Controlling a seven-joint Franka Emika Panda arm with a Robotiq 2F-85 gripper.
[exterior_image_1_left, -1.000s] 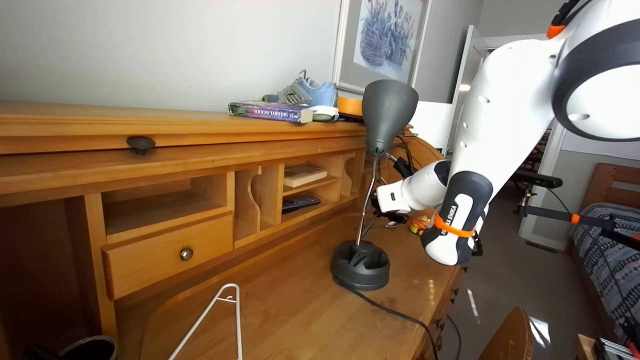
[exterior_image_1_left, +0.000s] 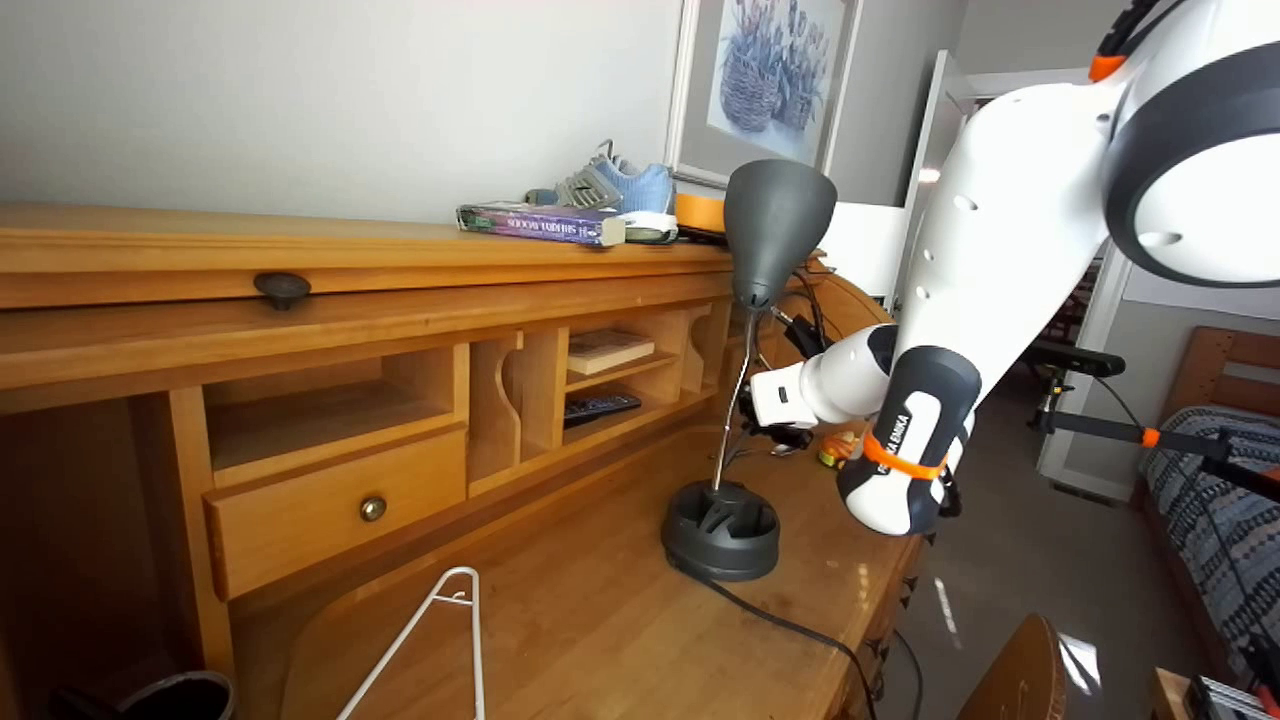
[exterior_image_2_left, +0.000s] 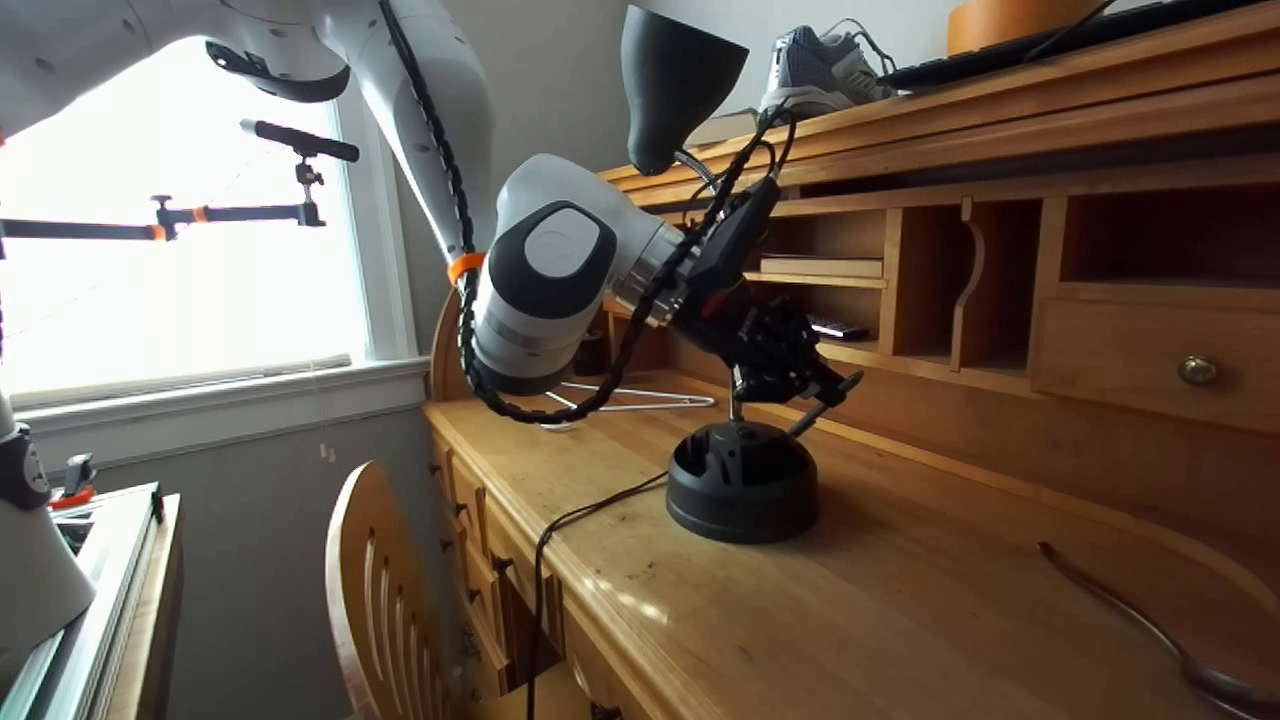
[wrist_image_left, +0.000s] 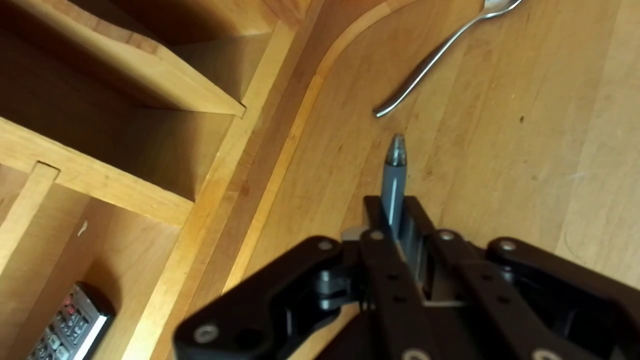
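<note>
Between the fingers of my gripper is a slim grey pen (wrist_image_left: 394, 186), its pointed metal tip sticking out past them. In exterior view 2 the gripper (exterior_image_2_left: 828, 390) hangs above the desk, right beside and a little over the dark round base (exterior_image_2_left: 741, 498) of the desk lamp. A dark end of the pen (exterior_image_2_left: 828, 406) slants down from the fingers there. The lamp's base (exterior_image_1_left: 720, 530) has open compartments in its top, seen in exterior view 1. My gripper is right beside the lamp stem in that view.
A spoon (wrist_image_left: 429, 60) lies on the desk. The lamp's stem (exterior_image_1_left: 735, 402) and shade (exterior_image_1_left: 780, 222) rise close to my arm. A white hanger (exterior_image_1_left: 462, 594) lies on the desk, and a remote (exterior_image_1_left: 600, 408) rests in a cubby. The lamp's cord (exterior_image_1_left: 780, 618) runs over the front edge.
My arm has shifted very slightly left and down in exterior view 1. The lamp and the desk things stand where they were.
</note>
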